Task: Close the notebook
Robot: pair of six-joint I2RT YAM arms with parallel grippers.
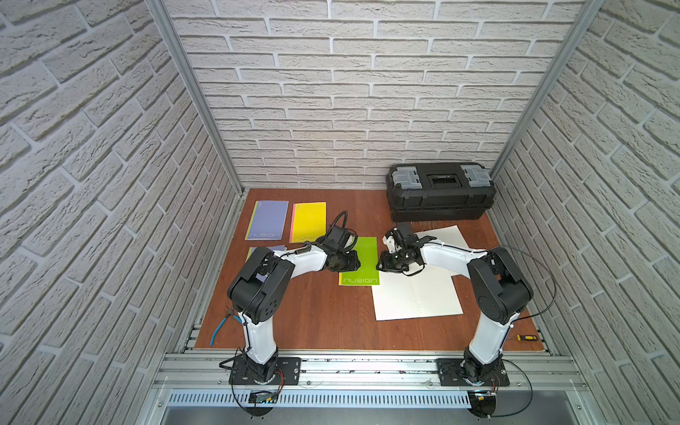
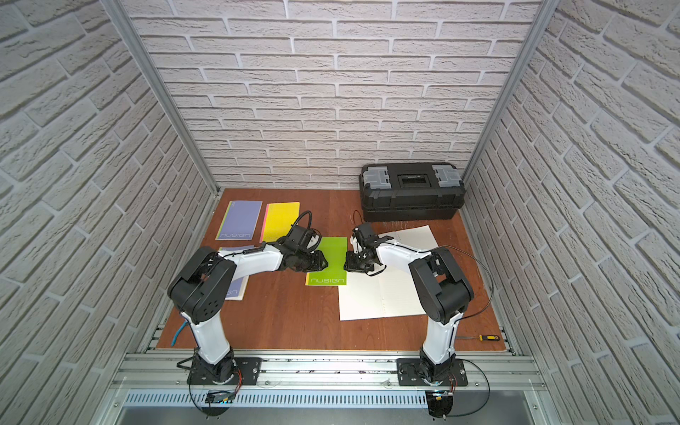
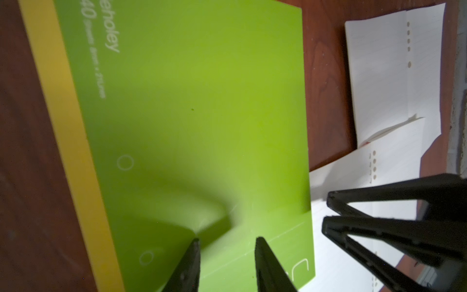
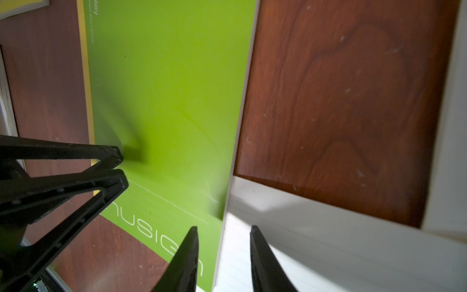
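The green notebook (image 1: 367,258) lies shut, its cover flat as far as I can see, with a yellow strip along its left side. Above the cover is my left gripper; a gap shows between its fingertips and they hold nothing. My right gripper hovers over the notebook's right edge, where it meets a white page, its two fingers apart and empty. Whether either gripper touches the cover, I cannot tell. Both grippers face each other closely across the green cover.
Two open notebooks with white pages (image 1: 418,301) lie to the right, one overlapping the other. A yellow notebook (image 1: 309,219) and lilac ones (image 1: 267,219) are on the left. A black toolbox (image 1: 442,194) stands at the back right. Bare table (image 1: 318,311) shows in front.
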